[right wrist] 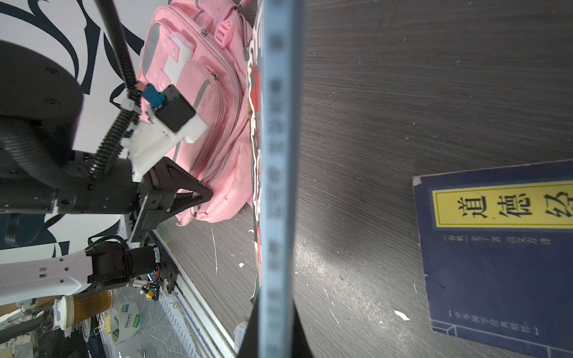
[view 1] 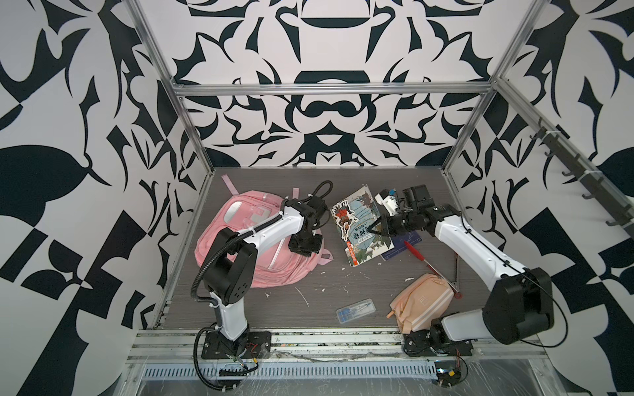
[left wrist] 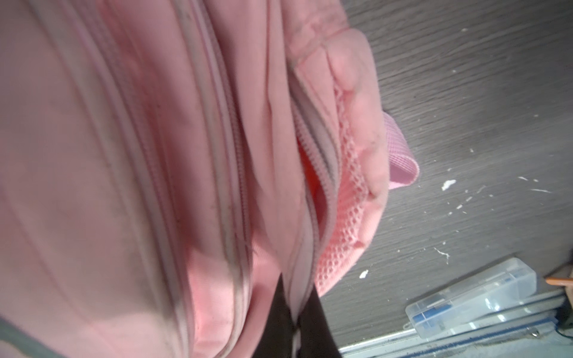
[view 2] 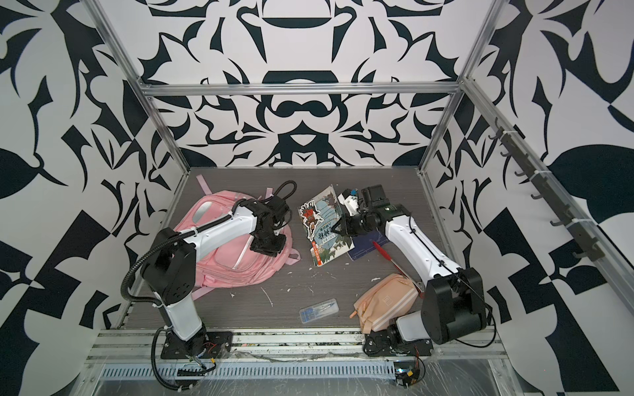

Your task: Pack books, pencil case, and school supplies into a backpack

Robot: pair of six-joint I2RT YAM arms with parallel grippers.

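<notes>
The pink backpack lies on the left of the table. Over its right side my left gripper is shut, tips close against the fabric beside a parted zip with red showing inside. Whether they touch it I cannot tell. My right gripper is shut on the illustrated book, whose narrow blue spine runs between the fingers in the right wrist view. A dark blue book lies flat beneath and to the right. The peach pencil case and clear plastic box rest near the front edge.
A long red-and-silver item lies between the dark blue book and pencil case. Scraps dot the table between backpack and plastic box, otherwise clear. Patterned walls close in the back and sides.
</notes>
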